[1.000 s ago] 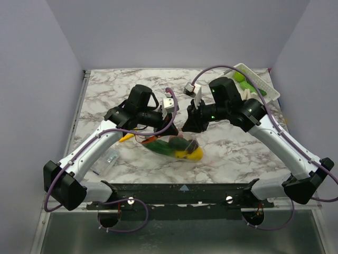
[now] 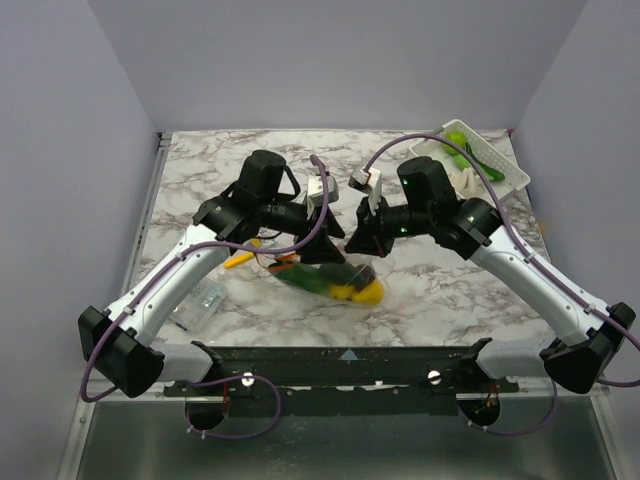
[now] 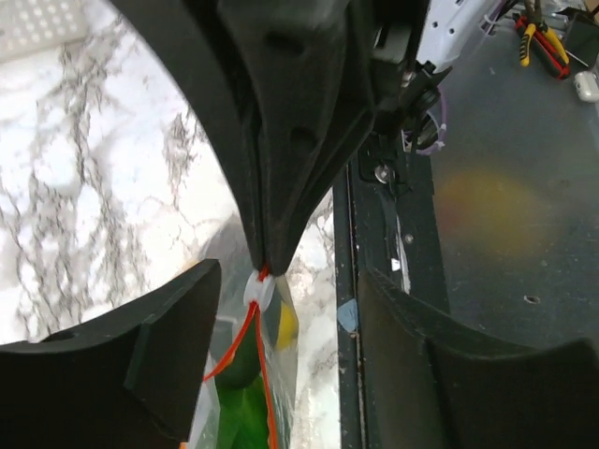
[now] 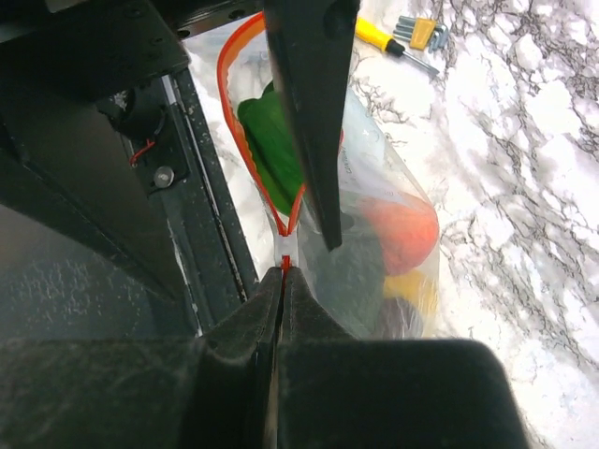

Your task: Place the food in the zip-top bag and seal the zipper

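The clear zip bag (image 4: 360, 271) lies on the marble table with a red-edged mouth, holding green, red and yellow food pieces. In the right wrist view, my right gripper is shut on the pinched red zipper (image 4: 286, 251) at one end of the mouth. My left gripper stands open, its fingers (image 3: 178, 327) on either side of that pinched spot and apart from it. From above, the left gripper (image 2: 322, 250) and the right gripper (image 2: 370, 242) nearly meet over the bag, covering its mouth.
A white basket (image 2: 508, 188) with green food stands at the back right. A yellow screwdriver (image 4: 376, 36) and a hex key set (image 4: 421, 34) lie beyond the bag. Another clear bag (image 2: 200, 303) rests at the left front. The back middle of the table is bare.
The left gripper has opened and moved up.
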